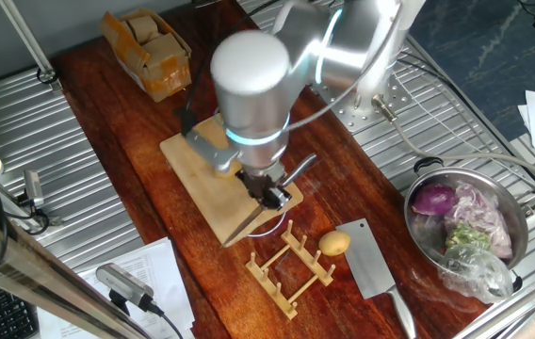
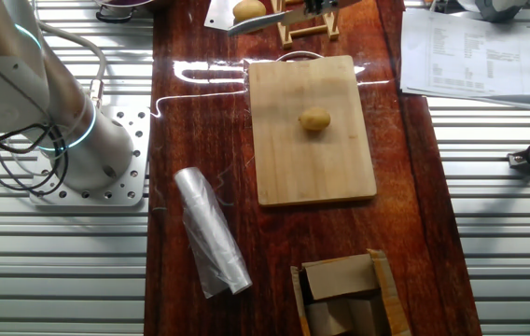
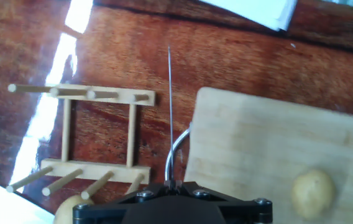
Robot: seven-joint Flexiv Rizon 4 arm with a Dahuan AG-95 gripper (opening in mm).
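My gripper (image 1: 269, 195) is shut on a knife, whose silver handle (image 1: 299, 169) sticks out on one side and whose blade (image 1: 243, 226) slants down on the other. In the wrist view the blade (image 3: 171, 106) shows edge-on as a thin line, between the wooden rack (image 3: 142, 98) and the cutting board (image 3: 238, 124). A potato (image 2: 314, 119) lies on the cutting board (image 2: 284, 168), clear of the knife. The peg rack (image 1: 270, 286) stands empty just past the board's handle end. Beside it lie a second potato (image 1: 334, 243) and a cleaver (image 1: 368, 259).
A steel pot (image 1: 515, 212) with an onion and bagged vegetables stands at the table's side. An open cardboard box (image 1: 162, 71) sits at the far end. A clear plastic roll (image 2: 211, 229) lies beside the board. Papers (image 2: 470, 54) rest along the other edge.
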